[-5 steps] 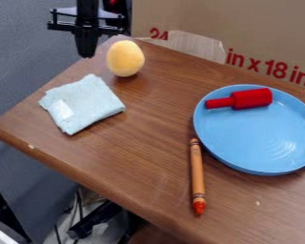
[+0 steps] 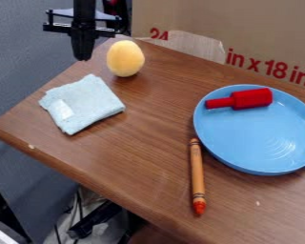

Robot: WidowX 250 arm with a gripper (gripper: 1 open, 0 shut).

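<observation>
My gripper (image 2: 81, 43) hangs at the top left, just left of a yellow egg-shaped object (image 2: 126, 58) and above a folded pale-blue cloth (image 2: 81, 102). Its fingers are dark and small in view, so whether they are open or shut cannot be told. A blue plate (image 2: 254, 143) on the right holds a red cylinder with a handle (image 2: 250, 98). An orange crayon (image 2: 197, 176) lies left of the plate on the wooden table (image 2: 130, 162).
A cardboard box (image 2: 232, 33) stands along the back. The table's left edge drops to a grey floor. The middle of the table is clear.
The objects on the table have not moved.
</observation>
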